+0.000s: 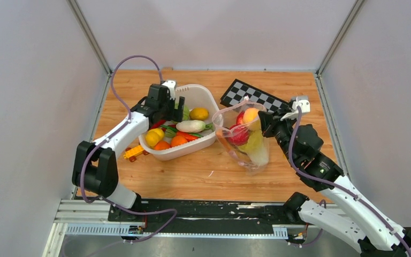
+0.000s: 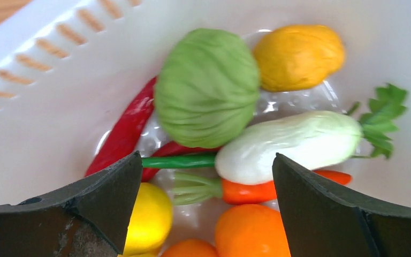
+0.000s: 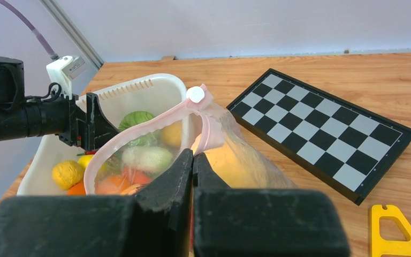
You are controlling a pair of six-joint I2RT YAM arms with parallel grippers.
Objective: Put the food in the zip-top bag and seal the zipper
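The clear zip top bag (image 1: 233,152) with a pink rim hangs open-mouthed right of centre, with red, orange and yellow-green food inside. My right gripper is shut on its thin rim (image 3: 212,134). To the left, the white basket (image 1: 166,154) holds loose food. My left gripper stands open above it, nothing between its fingers. Below them in the left wrist view lie a cabbage (image 2: 208,88), a white radish (image 2: 294,143), a carrot (image 2: 246,193), red peppers (image 2: 126,131), a yellow lemon (image 2: 299,56) and orange fruit (image 2: 251,233).
A checkered board (image 3: 321,128) lies behind the bag. Near it is a yellow tool (image 3: 398,235). Another yellow item (image 1: 134,153) sits left of the basket. The front of the wooden table (image 1: 192,184) is clear.
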